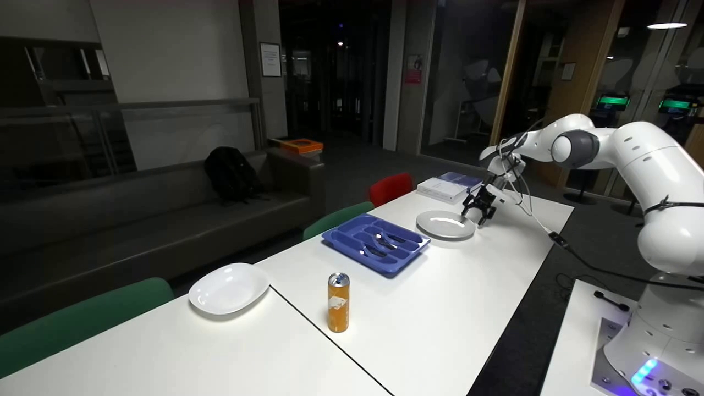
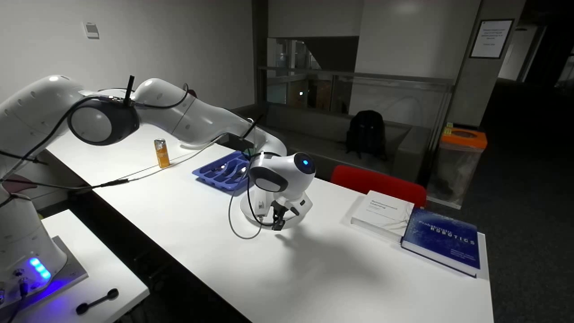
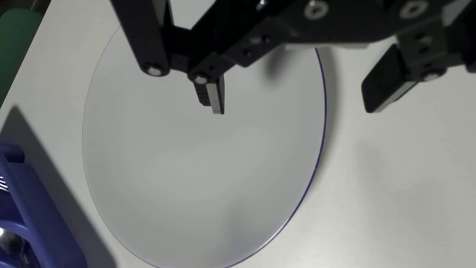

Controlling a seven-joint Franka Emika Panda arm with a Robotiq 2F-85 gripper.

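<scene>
A round pale plate (image 1: 443,225) lies flat on the white table, its far-right rim close to my gripper (image 1: 478,217). In the wrist view my gripper stands open, and nothing is between its fingers. One fingertip (image 3: 216,96) appears over the inside of the plate (image 3: 192,169), the other fingertip (image 3: 383,87) beyond its rim over bare table. The rim runs between the two in that picture; whether either finger touches it, I cannot tell. From the second exterior view, the wrist hides much of the plate (image 2: 249,211).
Beside the plate sits a blue cutlery tray (image 1: 392,267) with utensils. An orange can (image 1: 338,310) stands upright nearer the camera, with a white dish (image 1: 227,290) to its left. Two books (image 2: 382,212) lie toward the far end. Table right of the plate is clear.
</scene>
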